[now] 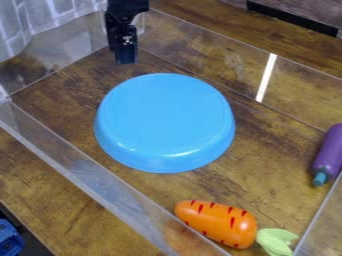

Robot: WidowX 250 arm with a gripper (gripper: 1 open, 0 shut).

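Note:
My black gripper (124, 52) is at the top left of the view, above the far-left part of the wooden floor inside a clear-walled enclosure. It is small and dark here, and I cannot tell how its fingers stand. A blue upturned bowl or disc (164, 118) lies in the middle, apart from the gripper. A toy carrot (215, 220) lies at the lower right, and a purple toy vegetable, perhaps an eggplant (329, 152), lies at the right edge.
Clear plastic walls (80, 167) border the floor on several sides. A blue object (8, 238) sits outside at the lower left. The floor left of the blue disc is bare.

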